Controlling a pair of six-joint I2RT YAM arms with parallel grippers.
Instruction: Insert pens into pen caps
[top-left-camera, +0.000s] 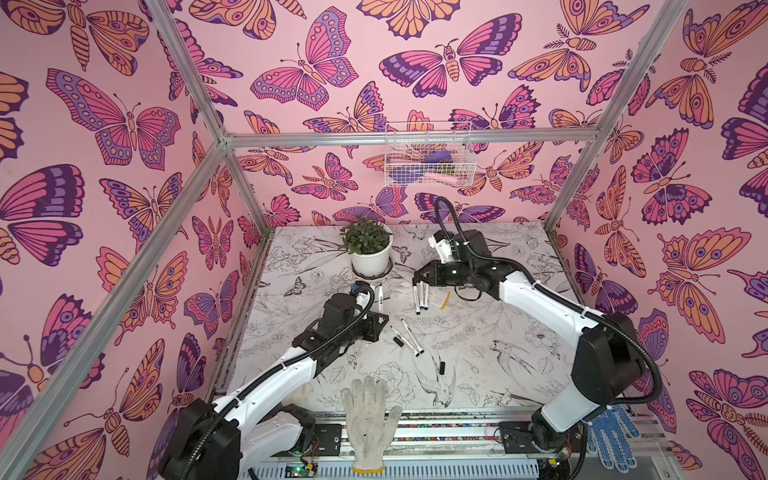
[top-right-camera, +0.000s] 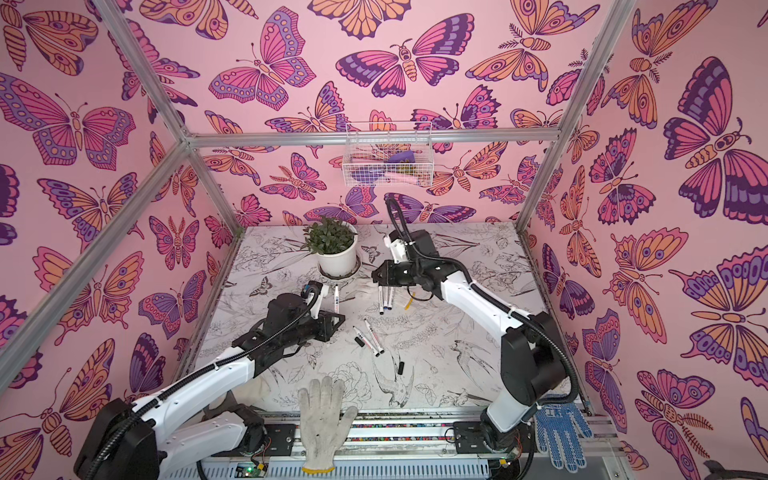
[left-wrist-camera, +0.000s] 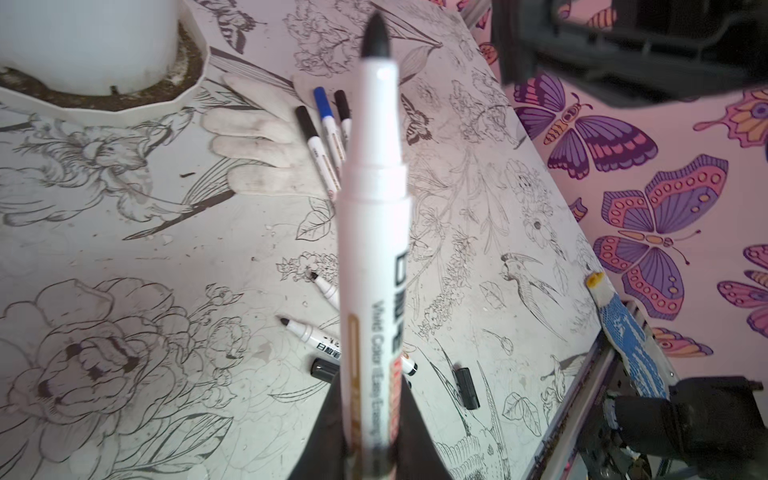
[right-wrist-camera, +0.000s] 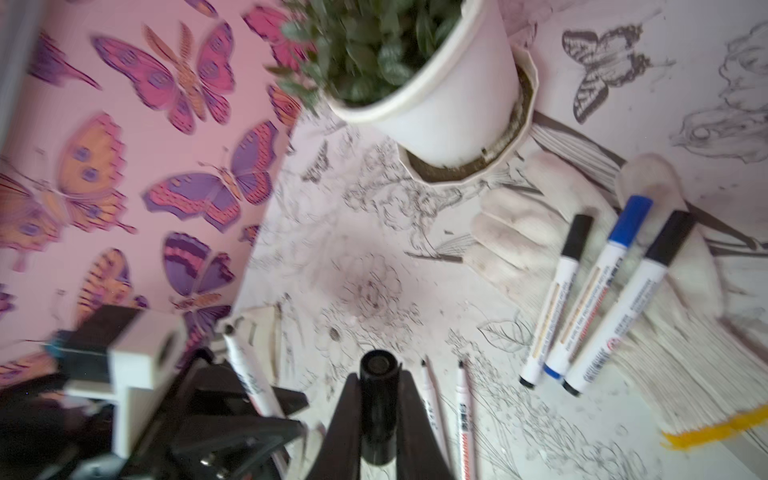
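Note:
An uncapped white marker (left-wrist-camera: 372, 264) stands tip up in my left gripper, which is shut on its lower part. In the right wrist view a black pen cap (right-wrist-camera: 379, 416) sits upright between the fingers of my right gripper, its round end facing the camera. The left gripper's marker (right-wrist-camera: 254, 372) shows at lower left there, apart from the cap. Two more uncapped markers (top-left-camera: 411, 337) lie on the table, with one loose black cap (top-left-camera: 397, 341) beside them and another cap (top-left-camera: 441, 368) nearer the front.
Three capped markers (right-wrist-camera: 596, 296), two black and one blue, lie on a white glove (right-wrist-camera: 512, 240) at the back. A potted plant (top-left-camera: 371, 256) stands behind the left gripper. The right side of the table (top-left-camera: 512, 360) is clear.

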